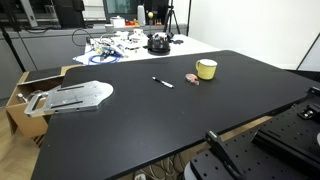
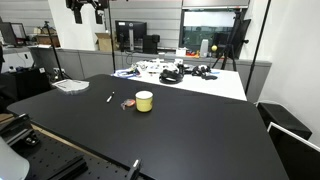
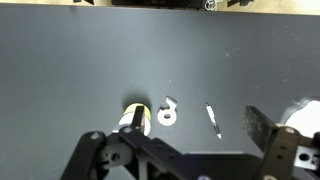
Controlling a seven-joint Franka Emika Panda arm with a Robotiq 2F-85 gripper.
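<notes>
A yellow cup (image 1: 206, 69) with a white inside stands upright on the dark table. Right beside it lies a small pinkish object (image 2: 128, 104), too small to name. A slim marker (image 1: 162, 82) rests a little farther off, with bare table around it. In the wrist view my gripper is open, its dark fingers (image 3: 268, 132) wide apart. From high up it looks down at the table; the cup (image 3: 134, 114), small object (image 3: 168, 111) and marker (image 3: 213, 120) all show below. The cup is partly hidden by the left finger. Nothing is held.
A flat white tray-like piece (image 1: 72, 97) lies near the table's left end. Behind the table is a white surface (image 2: 215, 88) cluttered with cables and equipment. Much of the dark tabletop (image 2: 205, 130) is free. A cardboard box (image 1: 30, 120) stands beyond the left edge.
</notes>
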